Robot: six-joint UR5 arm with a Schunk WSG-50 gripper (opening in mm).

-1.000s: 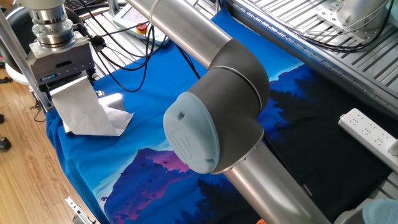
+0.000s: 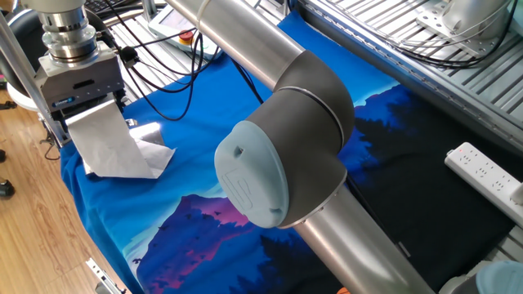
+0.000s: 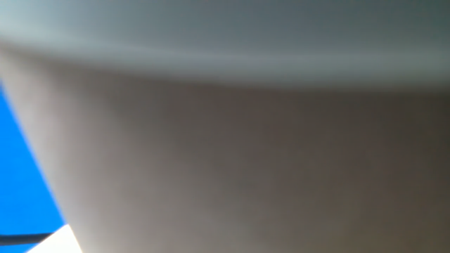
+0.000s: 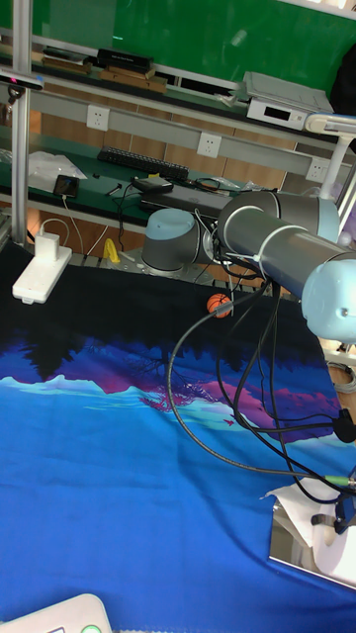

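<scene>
At the upper left of exterior view 1, my gripper [image 2: 96,122] points down low over the blue printed cloth [image 2: 192,147]. A white sheet [image 2: 106,143] stands up against the front of the gripper and covers its fingers, so their state is hidden. The lower end of the sheet bends out onto a flat silvery object [image 2: 149,133]. From exterior view 3, the white sheet [image 4: 306,508] and the silvery object [image 4: 298,551] show at the right edge, partly cut off, beside a dark part of the gripper. Exterior view 2 is almost filled by a blurred arm part.
My arm's elbow [image 2: 282,155] hangs across the middle of exterior view 1. Black cables [image 4: 237,422] loop over the cloth. A white power strip [image 4: 43,271] and an orange ball [image 4: 220,305] lie toward the back. Bare cloth [image 4: 116,496] stretches across the front left.
</scene>
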